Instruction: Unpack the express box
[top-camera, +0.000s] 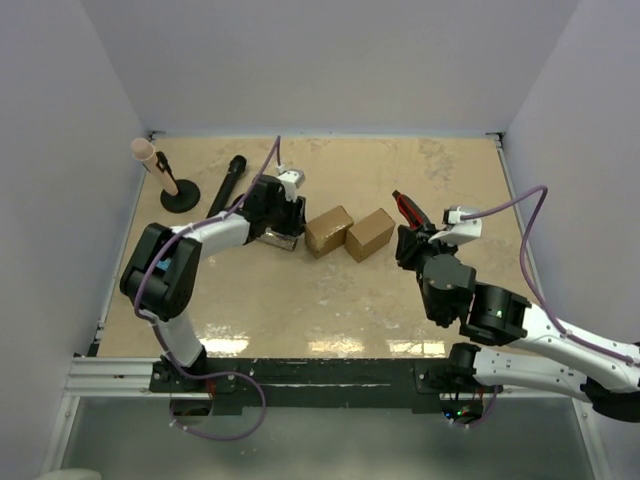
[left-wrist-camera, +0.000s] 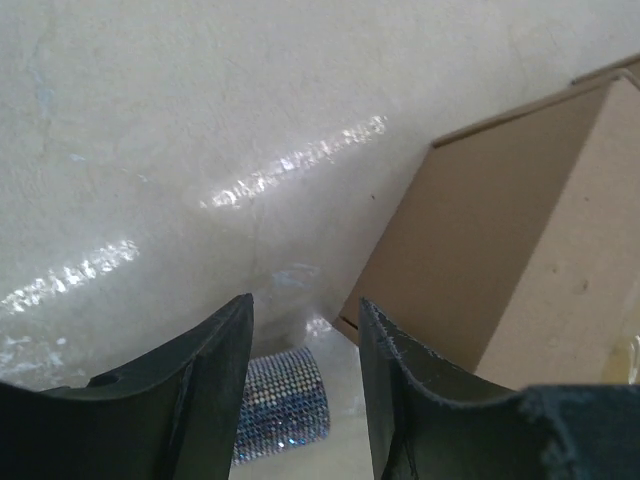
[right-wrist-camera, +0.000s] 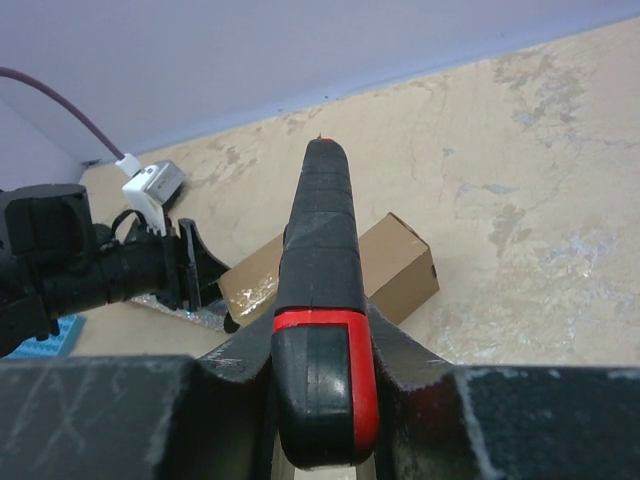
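Two cardboard boxes stand mid-table: the left box (top-camera: 328, 230) with shiny tape, the right box (top-camera: 370, 234) beside it. My left gripper (top-camera: 295, 222) is down at the left box's left side; its fingertips sit close to the box in the left wrist view, but what is between them cannot be seen clearly. A silver patterned roll (left-wrist-camera: 280, 405) lies below them. My right gripper is shut on a black-and-red cutter (right-wrist-camera: 325, 250), held upright over the table's right part.
A black stand with a pale cylinder (top-camera: 146, 155), a black bar (top-camera: 228, 184) and a blue mat (right-wrist-camera: 55, 340) are at the left. The back and right of the table are mostly clear, bordered by walls.
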